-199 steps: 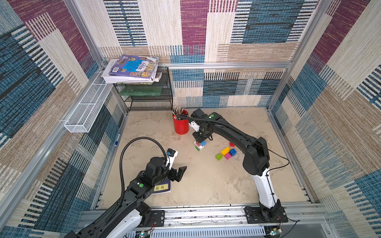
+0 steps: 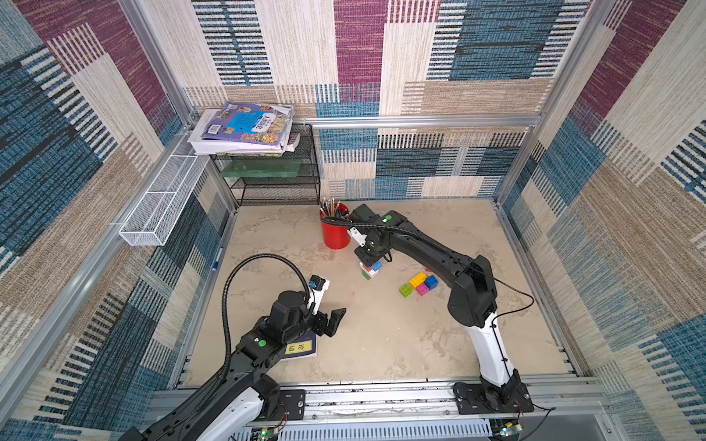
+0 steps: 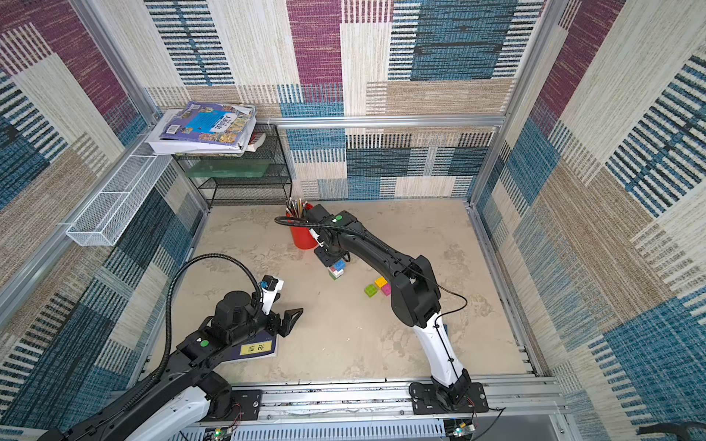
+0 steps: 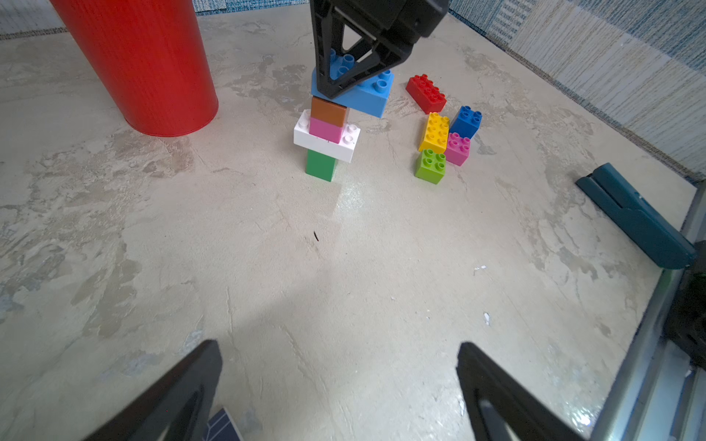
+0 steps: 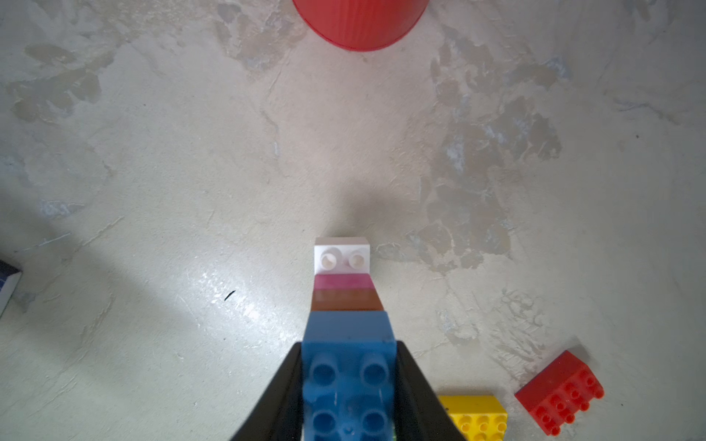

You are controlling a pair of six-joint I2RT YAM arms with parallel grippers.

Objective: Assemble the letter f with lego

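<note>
A stack of green brick (image 4: 321, 165), white brick (image 4: 331, 147), pink brick (image 4: 325, 130) and orange-brown brick (image 4: 329, 110) stands before the red cup, topped by a light blue brick (image 5: 348, 330). My right gripper is at the top, its fingers either side of the blue brick; whether they press on it is unclear. My left gripper stands open and empty near the front left. Loose red (image 5: 559, 389), yellow (image 4: 434, 133), blue (image 4: 465, 122), pink (image 4: 457, 148) and lime (image 4: 430, 167) bricks lie to the right.
A red cup of pens (image 2: 335, 233) stands just behind the stack. A book (image 2: 300, 348) lies under my left arm. A wire shelf with books is at the back left. The front middle of the table is clear.
My right gripper and arm have shifted slightly to the left and down over the stack since a second ago. The left arm is still.
</note>
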